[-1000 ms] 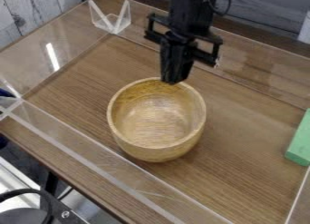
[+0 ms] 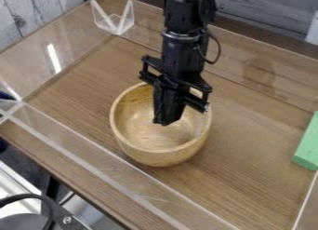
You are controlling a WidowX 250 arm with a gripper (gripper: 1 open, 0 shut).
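The black robot arm reaches down from the top centre to my gripper [image 2: 165, 109], which is low over the back of a round beige bowl [image 2: 159, 150] near the middle of the table. The gripper looks shut, with nothing visible between its fingers. It partly hides the bowl's back rim and inside; the part of the bowl that shows looks empty.
A clear plastic V-shaped piece [image 2: 112, 20] stands at the top left. A green object [image 2: 306, 141] lies at the right edge. Dark cables and parts lie at the bottom left. The wooden table [image 2: 248, 178] is clear around the bowl.
My gripper has come down and toward the viewer from behind the bowl to over it. The bowl has not visibly moved.
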